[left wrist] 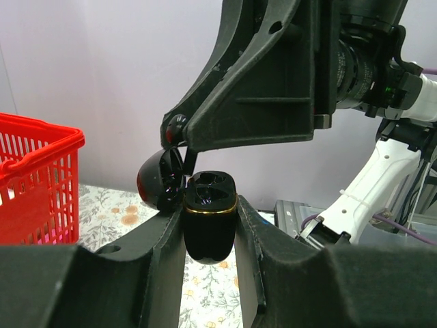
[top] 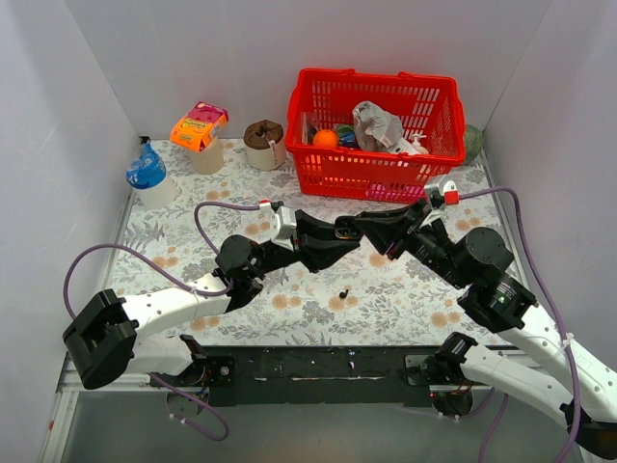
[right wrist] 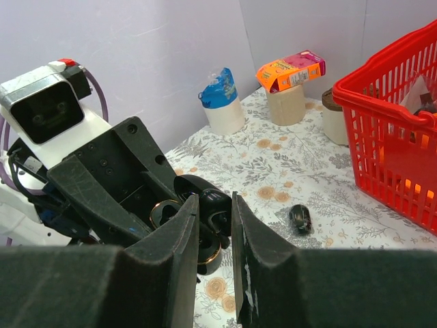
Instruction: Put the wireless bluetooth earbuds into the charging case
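Observation:
My left gripper (top: 337, 238) is shut on the black charging case, whose gold-edged body (left wrist: 210, 222) stands between its fingers in the left wrist view. A dark rounded part (left wrist: 158, 181), which looks like the raised lid, leans out beside the body. Right above the case, the right gripper has its tips close together. Between those fingers is a small glossy black piece (right wrist: 216, 203), apparently an earbud, against or very near the case; whether it is seated cannot be told. A small black object (top: 344, 293) lies on the table, possibly an earbud.
A red basket (top: 376, 174) with mixed goods stands at the back. Several containers, including a blue-topped one (top: 151, 178) and one under an orange box (top: 200, 125), line the back left. Another view shows the small black object (right wrist: 300, 219) on the table. The front table is mostly clear.

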